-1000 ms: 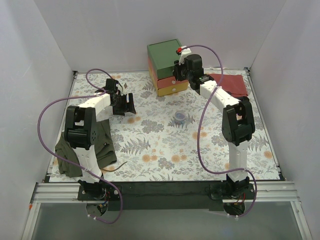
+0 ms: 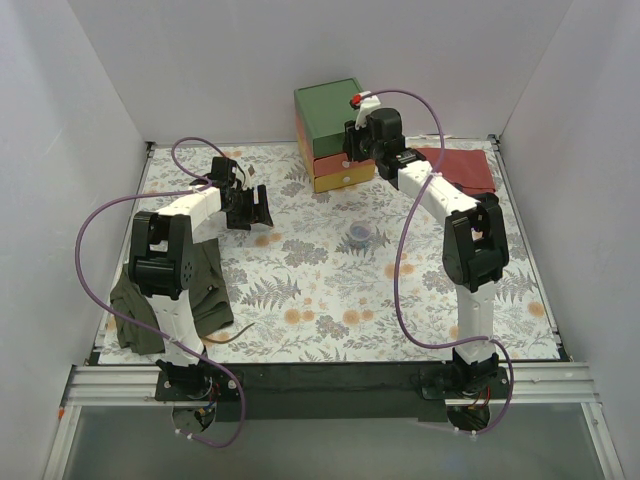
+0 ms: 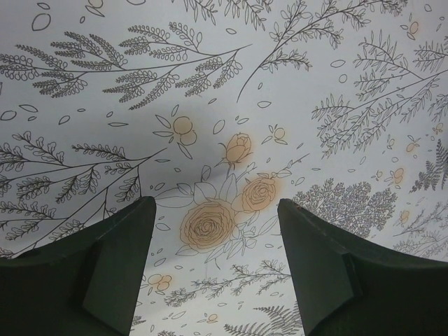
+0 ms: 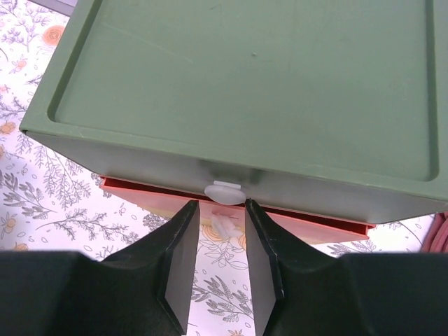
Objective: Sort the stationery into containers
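Observation:
A small drawer cabinet (image 2: 325,115) stands at the back, green on top, with pink (image 4: 313,226) and yellow (image 2: 338,178) drawers below. My right gripper is at the green front, its fingertips part open just below and around the lower edge of the white knob (image 4: 225,192); whether it grips the knob is unclear. The pink drawer sits slightly out. My left gripper is open over bare floral mat at the left, with nothing between its fingers.
Dark cloth (image 2: 135,320) lies at the front left, a red cloth (image 2: 465,160) at the back right. A small clear round item (image 2: 359,233) sits mid-table. The centre and front are largely free.
My right gripper has shifted very slightly at the cabinet's front. The left arm and the other objects look the same.

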